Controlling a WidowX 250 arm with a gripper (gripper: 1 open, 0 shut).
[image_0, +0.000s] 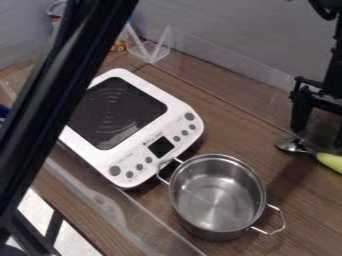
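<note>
A black robot gripper (310, 105) hangs at the right edge, partly out of frame, above a metal utensil (294, 146) with a yellow-green handle, perhaps a spoon, lying on the wooden counter. Whether the fingers are open or shut is unclear. A steel pot (218, 195) with two handles stands at the lower middle, beside a white induction cooker (134, 155) with a dark cooking surface and a button panel.
A wall runs along the back, with clear plastic edging and some items (120, 45) at the back left. A dark frame crosses the left side. Bare counter (227, 120) lies between cooker and gripper.
</note>
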